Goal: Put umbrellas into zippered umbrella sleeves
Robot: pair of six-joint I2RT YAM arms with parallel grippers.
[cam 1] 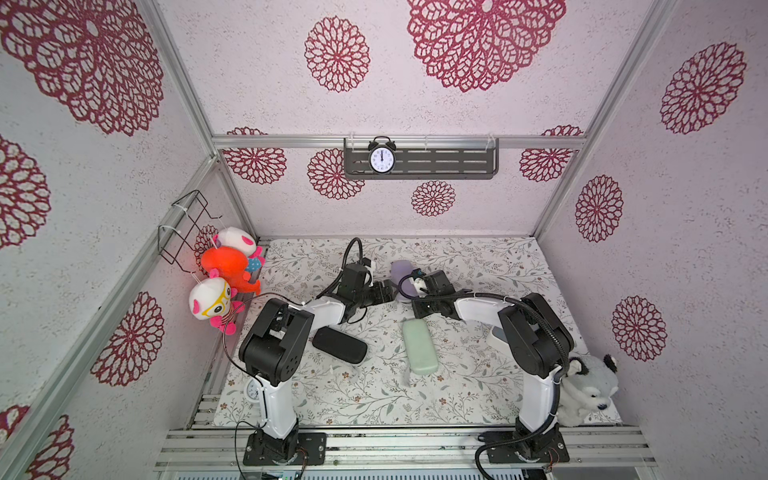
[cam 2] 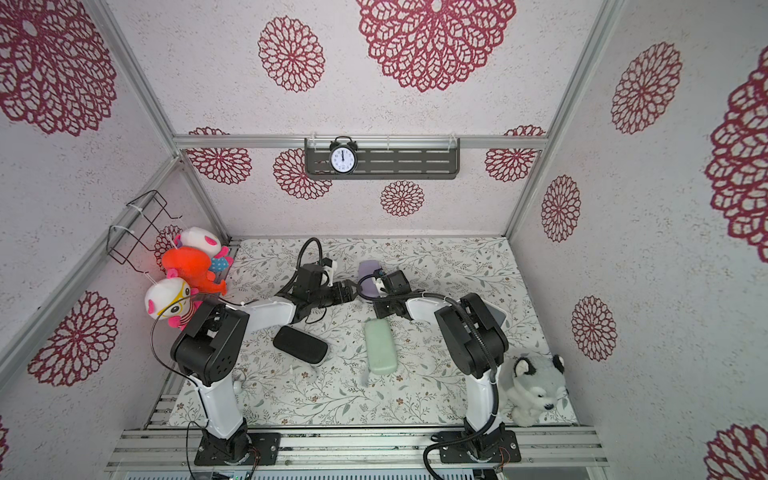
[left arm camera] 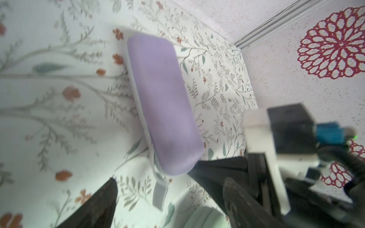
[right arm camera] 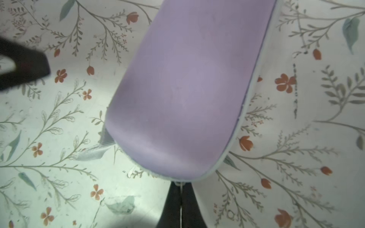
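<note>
A purple umbrella sleeve (left arm camera: 163,98) with a pale zipper edge lies on the cloth, a grey tab (left arm camera: 159,195) at its near end. My right gripper is shut with its tips at the end edge of this sleeve; whether a thin zipper pull is between them is too small to tell. Left of the sleeve my left gripper stands open, nothing between its fingers. One of its dark fingers (right arm camera: 26,64) shows at the left of the right wrist view. A green sleeve (cam 1: 420,346) and a black sleeve (cam 1: 340,345) lie nearer the front.
Partly hidden by the right arm is a white item (cam 1: 497,339). Plush toys (cam 1: 228,272) sit along the left side, and a husky plush (cam 1: 590,388) fills the front right corner. The cloth's back right is clear.
</note>
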